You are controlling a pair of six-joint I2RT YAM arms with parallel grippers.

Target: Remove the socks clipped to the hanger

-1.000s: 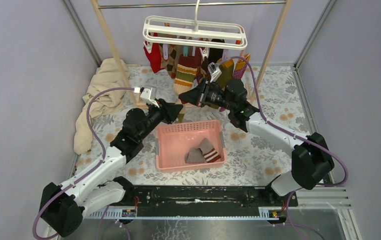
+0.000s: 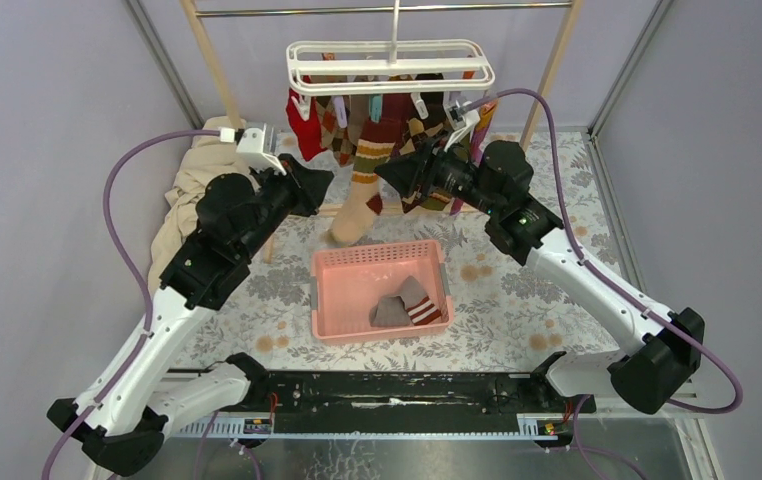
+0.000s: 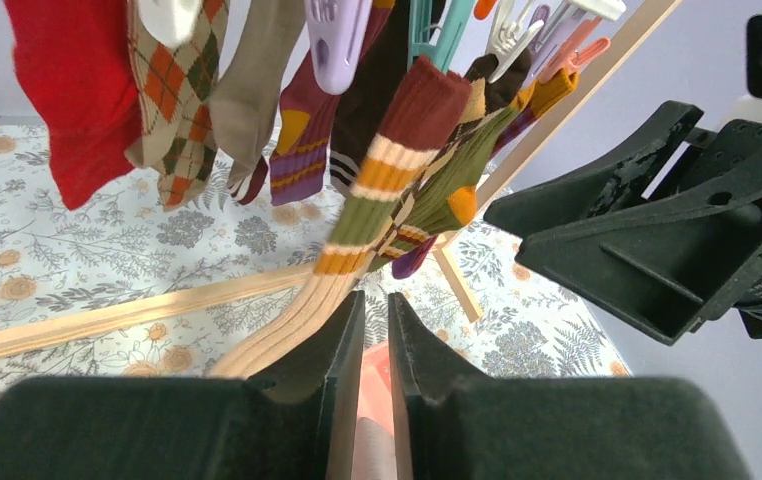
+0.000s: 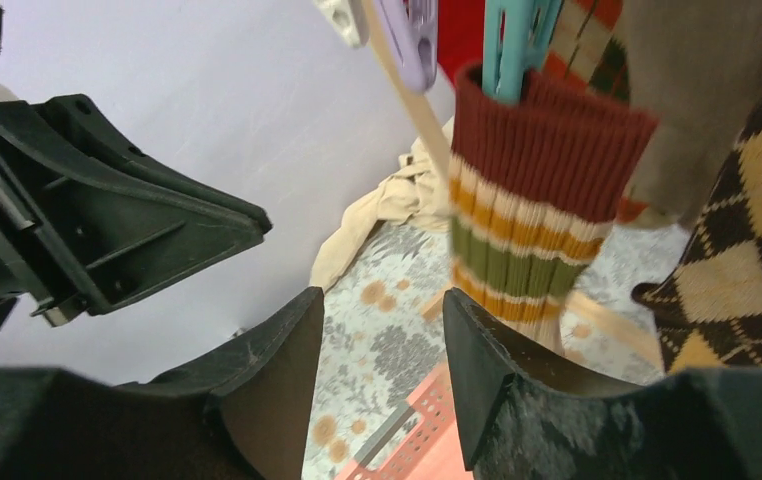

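Socks hang in a row from the white clip hanger (image 2: 390, 64). A long striped sock with cream foot hangs at the middle, clipped by a teal clip (image 4: 505, 55) in the right wrist view. My left gripper is left of it in the top view; its fingers are nearly together, and what they hold is hidden. My right gripper is just in front of the striped sock's cuff, its fingers apart with nothing visible between them.
The pink basket (image 2: 327, 310) below holds grey socks (image 2: 407, 305). A cream cloth (image 2: 197, 180) lies at the left beside the wooden rack post (image 2: 213, 70). Patterned floor is clear at the right.
Both arms have risen toward the hanger, the left moving up and leftward, the right up and rightward. The striped sock's lower part has swung about beneath them.
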